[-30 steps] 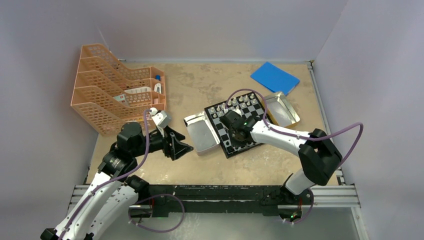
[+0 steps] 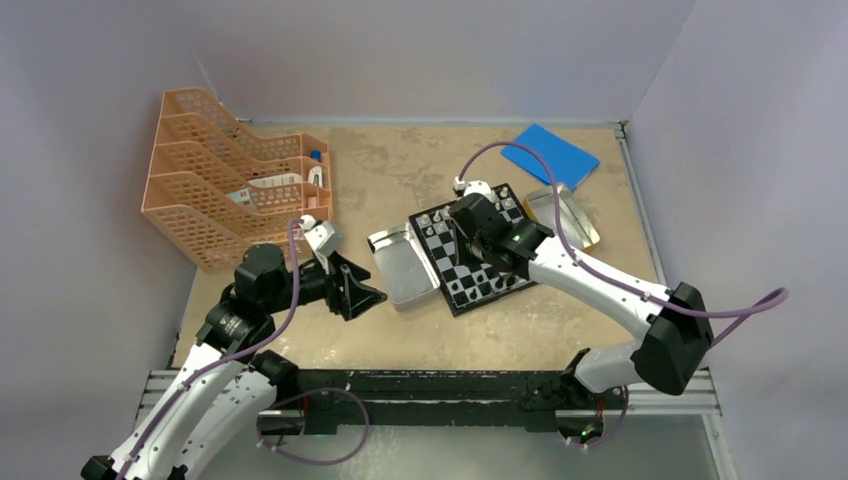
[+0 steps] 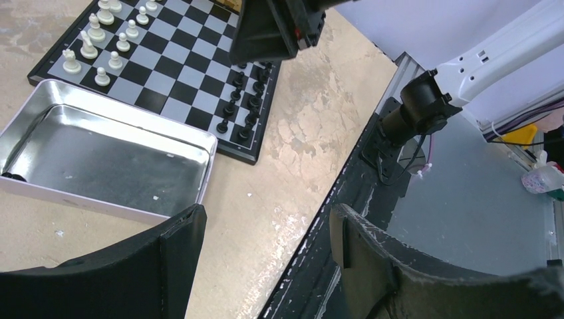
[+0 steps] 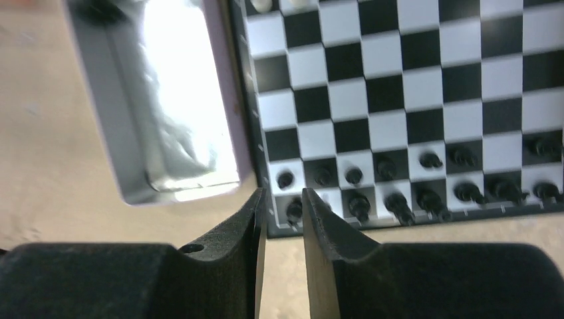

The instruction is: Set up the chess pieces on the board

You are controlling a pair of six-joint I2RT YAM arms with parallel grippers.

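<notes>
White pieces point(image 3: 96, 31) stand in two rows along one end of the checkered board point(image 3: 163, 83). Black pieces point(image 4: 399, 207) fill much of the two rows at the opposite end. My right gripper is above the black end near a corner; a gap shows between its fingers, with nothing held in it. In the top view its arm covers part of the board. My left gripper hangs open and empty to the left of the metal tray point(image 2: 403, 267). Something small and black point(image 3: 14, 177) lies in that tray's corner.
A second metal tray point(image 2: 575, 222) sits right of the board, partly behind the right arm. A blue folder point(image 2: 552, 155) lies at the back, and an orange organizer point(image 2: 185, 215) stands at the left. Bare table point(image 2: 440, 345) shows in front of the board.
The right arm has risen from the board and its elbow has swung outward to the right. Its gripper was lower over the black end before. The left arm stays still.
</notes>
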